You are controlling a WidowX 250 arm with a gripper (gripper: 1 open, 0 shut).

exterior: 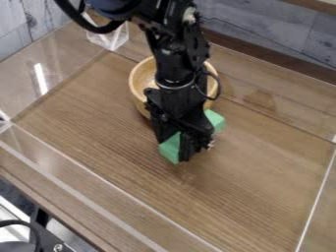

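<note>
My black gripper (pixel 179 136) hangs over the middle of the wooden table, shut on a green object (pixel 210 122) that is partly hidden by the fingers. Green shows below and to the right of the fingertips. A round light wooden bowl (pixel 141 78) is just behind the gripper, largely covered by the arm.
The wooden table (pixel 79 138) is clear to the left, right and front. A grey plank wall (pixel 290 27) runs along the back. A clear plastic item (pixel 108 37) is at the back left, and dark cables lie at the lower-left corner.
</note>
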